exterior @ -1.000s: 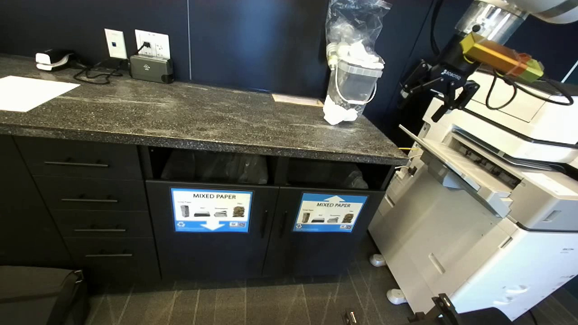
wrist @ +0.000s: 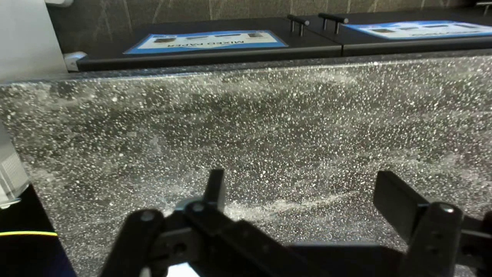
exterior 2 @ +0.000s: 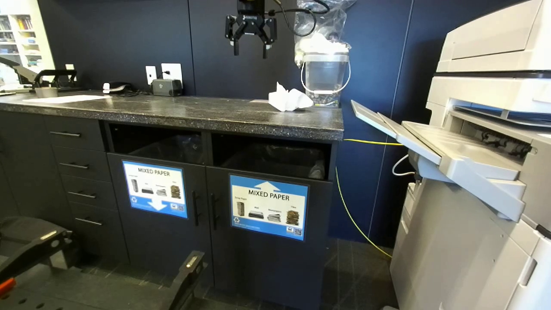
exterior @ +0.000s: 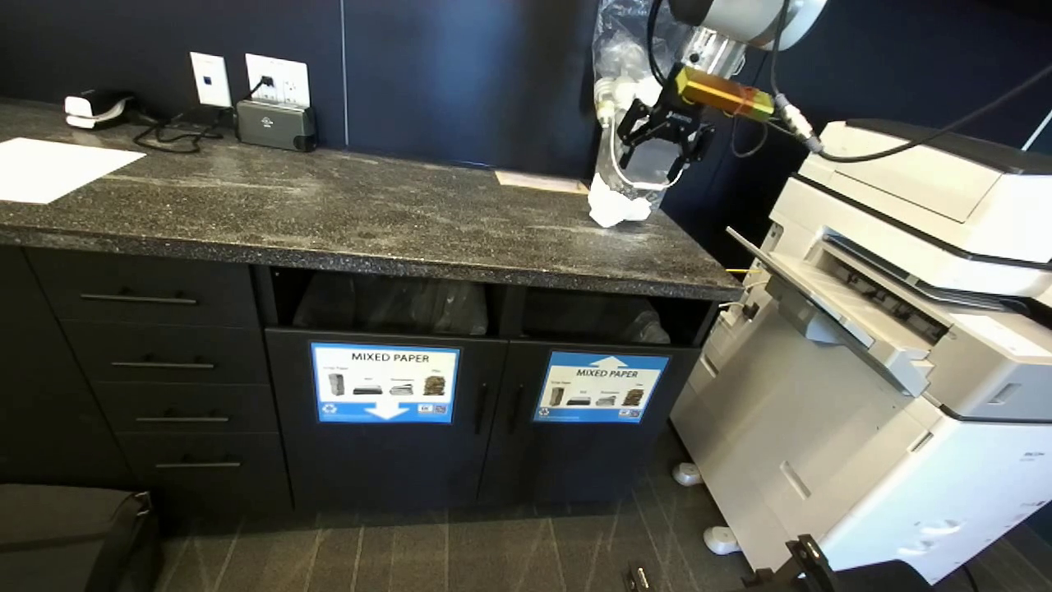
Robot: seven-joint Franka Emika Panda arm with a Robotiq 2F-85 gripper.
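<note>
My gripper hangs in the air above the counter, its fingers spread and nothing between them. In the wrist view its black fingers frame only the speckled surface. Crumpled white paper rests on the counter near its right end. Next to that paper stands a clear bucket with a wire handle, white stuff heaped at its top and a clear plastic bag above. From exterior view 1 the gripper overlaps the bucket and partly hides it.
Right of the counter stands a large printer, its tray jutting toward the counter. Below are two open bin slots with MIXED PAPER signs. A white sheet and a grey box lie at left. The counter's middle is clear.
The arm has swung left in exterior view 1, from over the printer to in front of the bucket. Its gripper stays open. Bucket and crumpled paper have not moved.
</note>
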